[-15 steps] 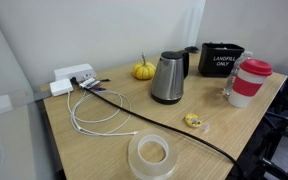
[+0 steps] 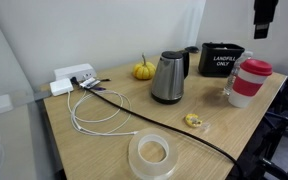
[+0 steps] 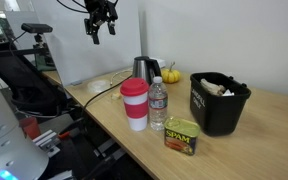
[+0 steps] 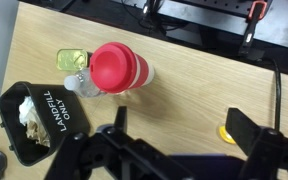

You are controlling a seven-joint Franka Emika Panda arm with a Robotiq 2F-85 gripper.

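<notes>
High above the table hangs my gripper, its two fingers wide apart in the wrist view and nothing between them. It enters at the top right in exterior view 1 and at the upper left in exterior view 2. Below it in the wrist view, up and left, is a red and white cup (image 4: 111,67), upright on the table. A clear bottle (image 3: 158,105) and a yellow-blue SPAM can (image 3: 181,136) stand beside the cup (image 3: 135,104). A small yellow item (image 2: 193,120) lies on the tabletop.
The black LANDFILL ONLY bin (image 3: 217,104) holds some crumpled white material. A steel kettle (image 2: 170,77), a small pumpkin (image 2: 144,71), a roll of tape (image 2: 152,154) and a white cable (image 2: 79,122) are spread over the table. On the wood in front of the kettle are a black cord, the yellow item and the roll of tape.
In exterior view 1, my gripper has come down into view at the top right, above the cup. The objects on the table have not moved.
</notes>
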